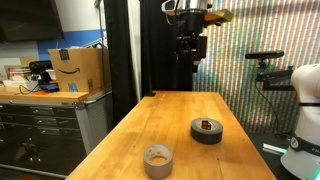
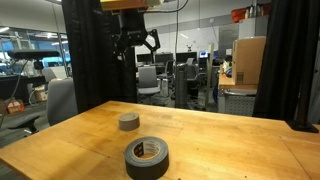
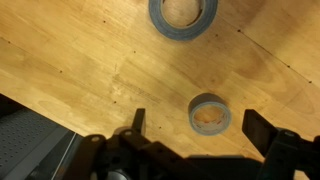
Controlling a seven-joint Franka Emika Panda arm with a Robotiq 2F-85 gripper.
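A small grey-tan tape roll lies flat at the near edge of the wooden table. To its right in exterior view 1 lies a larger dark grey tape roll, also flat. Both show from above in the wrist view, the small roll low between the fingers and the dark roll cut off by the top edge. My gripper is open, its fingers spread wide with nothing held. Exterior view 2 has the gripper hanging high above the table, well clear of both rolls.
A wooden table carries the rolls, and much of its surface is bare. Something small with red on it shows at the dark roll's opening. Off to the left, a cardboard box stands on a separate cabinet.
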